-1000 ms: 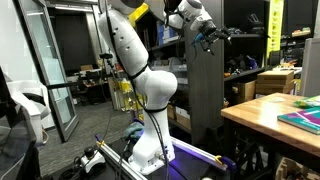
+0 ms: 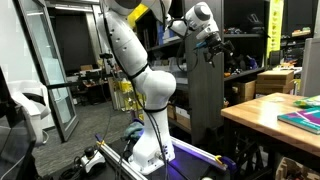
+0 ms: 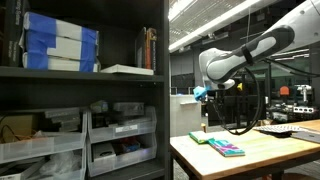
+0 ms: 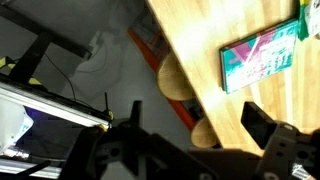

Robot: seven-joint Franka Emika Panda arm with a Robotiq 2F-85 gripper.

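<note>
High beside the wooden table, my gripper (image 2: 212, 50) hangs clear of everything. In the wrist view its dark fingers stand apart, and nothing lies between the gripper fingertips. A flat pink-and-teal patterned item (image 4: 258, 56) rests on the tabletop near its edge, beyond the fingers. The same patterned item (image 3: 228, 146) shows near the table's corner in the second exterior view, with a green item (image 3: 208, 135) beside it. Only part of the green item (image 4: 310, 18) enters the wrist view.
The wooden table (image 2: 245, 110) has bare top around the items. A dark shelf unit (image 3: 85, 78) with boxes and clear bins stands nearby. A grey tray-like object (image 3: 277, 130) sits farther along the table. Round wooden stool-like shapes (image 4: 173, 77) show below the table edge.
The upper arm and gripper have come down a little and shifted slightly right in the first exterior view. The table items there look unmoved.
</note>
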